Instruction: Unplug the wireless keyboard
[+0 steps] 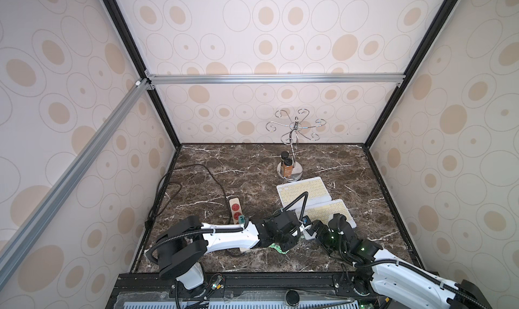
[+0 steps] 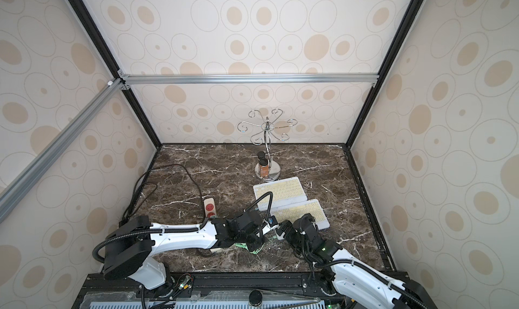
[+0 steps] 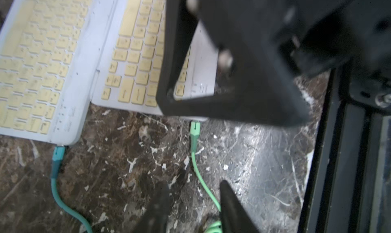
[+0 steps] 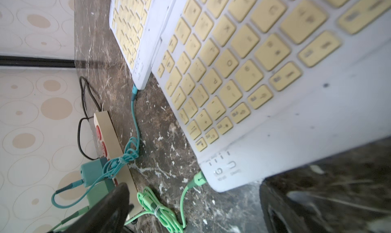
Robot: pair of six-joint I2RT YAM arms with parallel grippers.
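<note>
The nearer white keyboard point(image 1: 329, 211), with cream keys, lies flat on the marble table. In the right wrist view, a light green plug point(image 4: 198, 179) sits in the keyboard's edge by a corner. The left wrist view shows its green cable point(image 3: 202, 180) curving down toward my left gripper. That gripper is part open; the blurred fingers hide whether the cable lies between or below them. My right gripper is open over the keyboard's front edge, nothing held between its fingers. Its dark body covers part of the keyboard in the left wrist view.
A second keyboard point(image 1: 303, 192) lies behind, its teal plug point(image 3: 57, 153) inserted. A power strip point(image 4: 110, 131) carries teal and green adapters. A metal stand point(image 1: 292, 171) with small bottles stands at the back. Both grippers are close together.
</note>
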